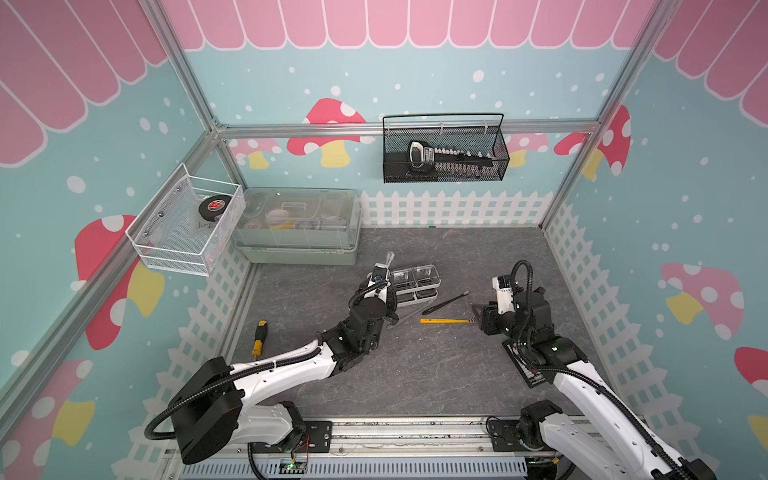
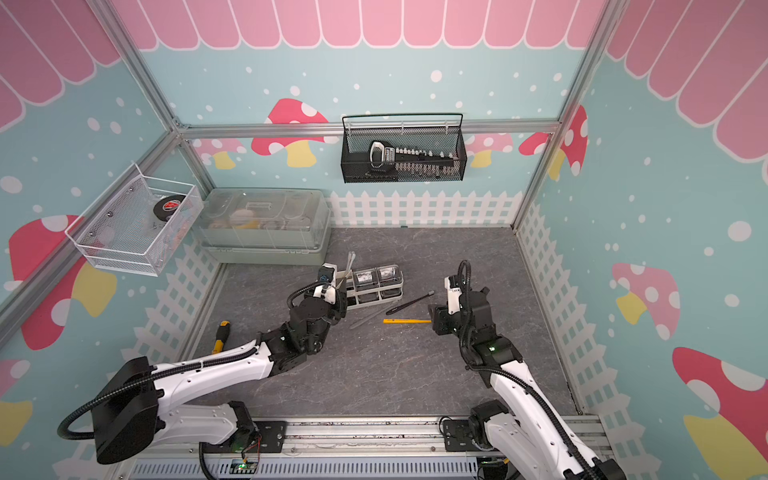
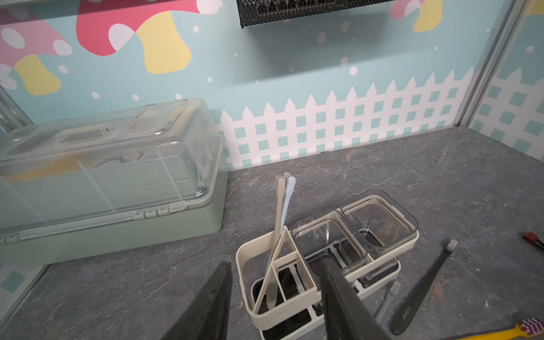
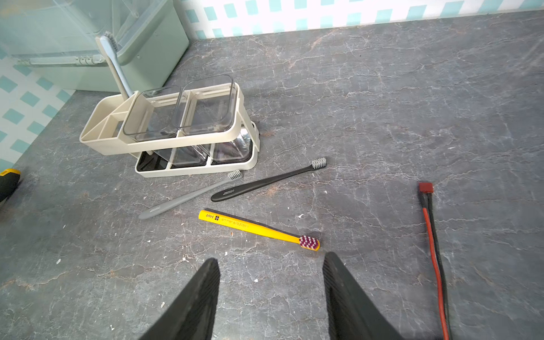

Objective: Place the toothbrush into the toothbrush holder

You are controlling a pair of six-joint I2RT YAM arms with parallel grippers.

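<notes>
A cream toothbrush holder [image 4: 107, 145] with two clear cups stands near the table's middle. Two pale toothbrushes [image 4: 115, 67] lean upright in its left compartment. In front of it lie three loose toothbrushes: a grey one [image 4: 187, 198], a black one [image 4: 266, 182] and a yellow one [image 4: 249, 227] with purple bristles. My left gripper is open just in front of the holder, with nothing between its fingers. To the right of the loose toothbrushes, my right gripper is open and empty, the yellow toothbrush lying on the table beyond its fingertips.
A green box with a clear lid [image 1: 300, 228] fills the back left corner. A screwdriver [image 1: 260, 337] lies at the left, and a red-and-black cable [image 4: 433, 249] on the right. Wall baskets hang above, one white [image 1: 188, 232], one black [image 1: 445, 164]. The back right table is clear.
</notes>
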